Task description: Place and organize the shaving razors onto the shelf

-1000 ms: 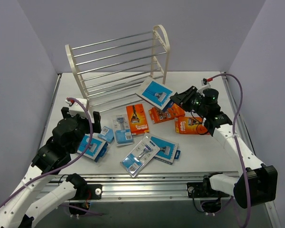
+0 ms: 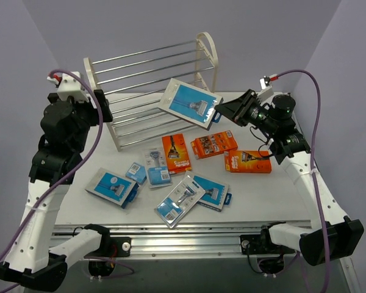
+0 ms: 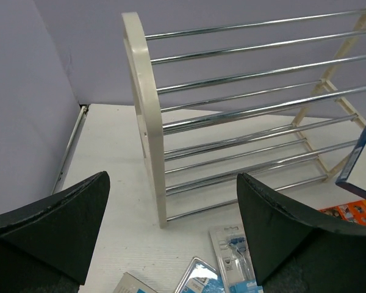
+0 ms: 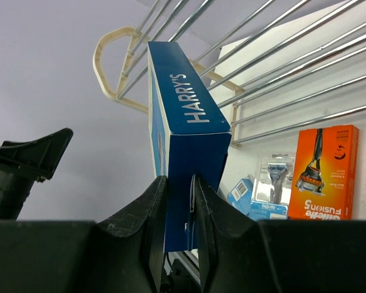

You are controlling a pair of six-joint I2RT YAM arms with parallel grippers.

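My right gripper (image 2: pixel 222 108) is part open around the tab of a blue Harry's razor box (image 2: pixel 189 104), raised in front of the white shelf with metal bars (image 2: pixel 152 70); the box's side faces the right wrist view (image 4: pixel 183 97). My left gripper (image 2: pixel 79 101) stands open and empty, raised at the shelf's left side. On the table lie orange Gillette boxes (image 2: pixel 213 143), an upright-printed orange pack (image 2: pixel 175 152), clear blister packs (image 2: pixel 180 201) and blue razor boxes (image 2: pixel 113 186).
The shelf (image 3: pixel 143 116) stands at the back with its lower levels bare. The white table (image 2: pixel 262 195) has free room at the front right and far left. Side walls enclose the workspace.
The razor box in my right gripper has risen and shifted slightly left. My left arm has moved up and to the left, toward the back.
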